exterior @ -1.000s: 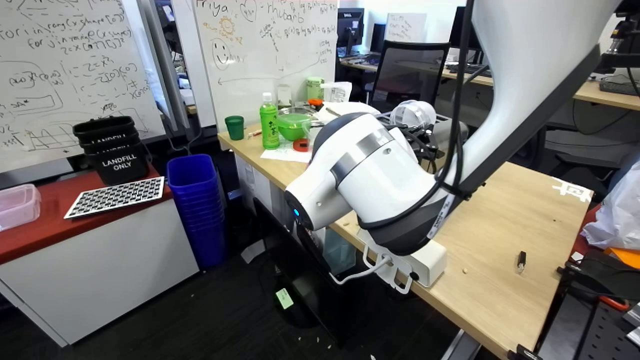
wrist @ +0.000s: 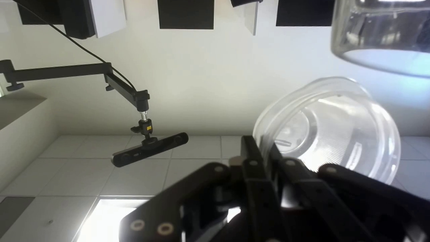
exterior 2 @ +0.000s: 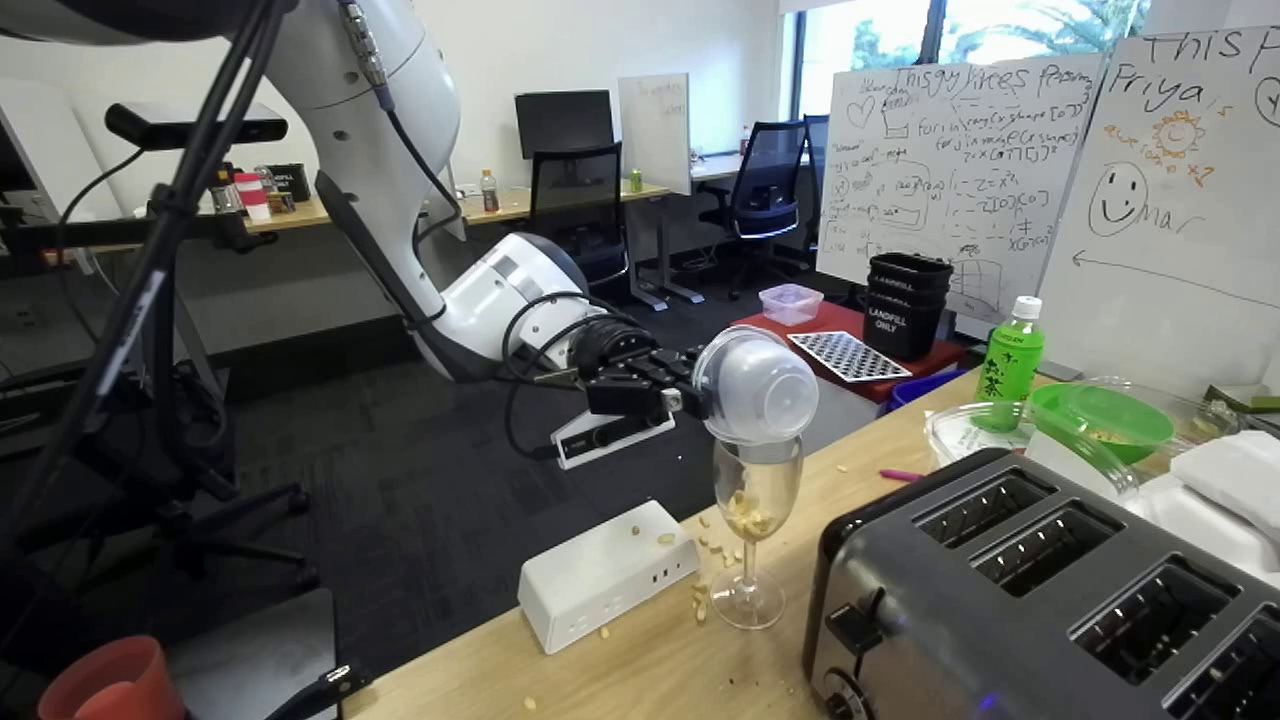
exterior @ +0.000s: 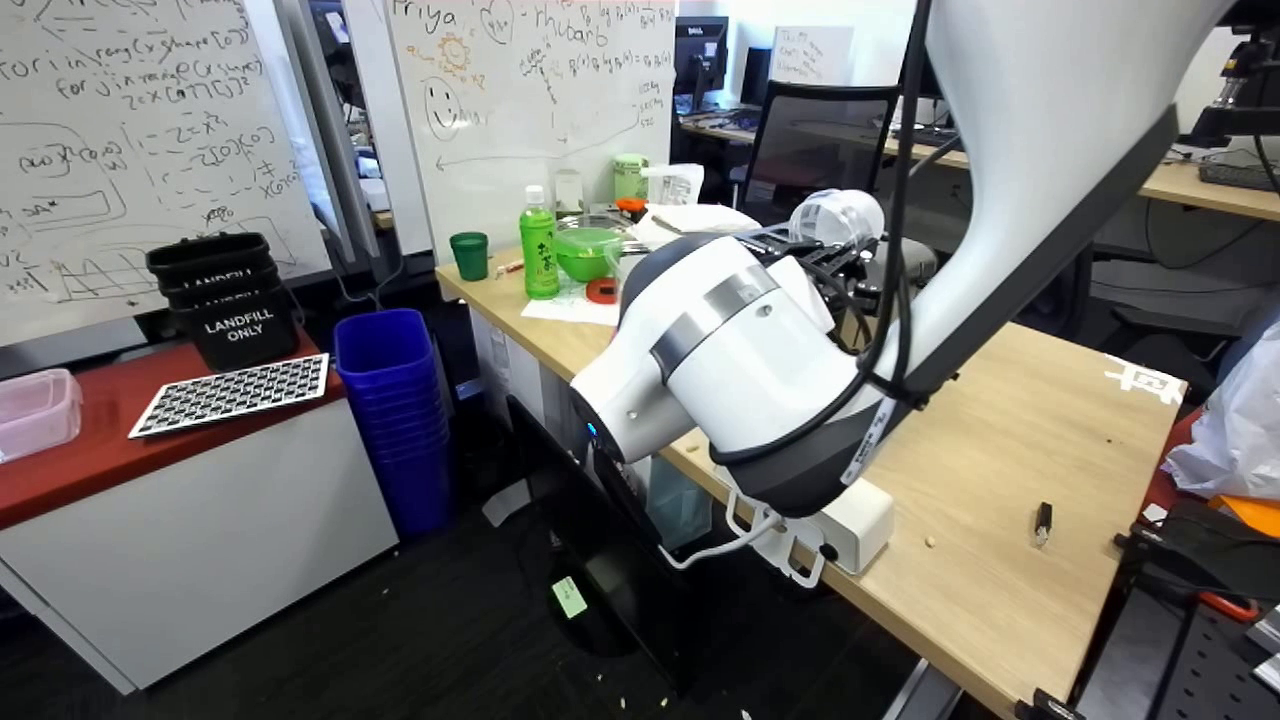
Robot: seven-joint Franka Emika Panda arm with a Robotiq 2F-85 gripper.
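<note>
A clear plastic cup is held by its rim, my gripper shut on it. It is tipped well over, close above the mouth of a stemmed glass. Pale yellow pieces lie in the lower bowl of that glass, which stands upright on the table. In the wrist view the cup wall runs between the fingertips of the gripper, and the cup's inside looks almost empty, with a small speck near the rim. Exterior view 1 shows the cup behind the arm; the glass is hard to make out there.
A black toaster stands close beside the glass. On its other side, a white power box sits at the table edge, with loose yellow pieces around it. Behind are a green bottle and a green bowl. Bare tabletop lies nearer exterior view 1.
In exterior view 1 the arm has shifted slightly left, and the held cup has turned and moved a little up and to the right. The gripper still holds it.
</note>
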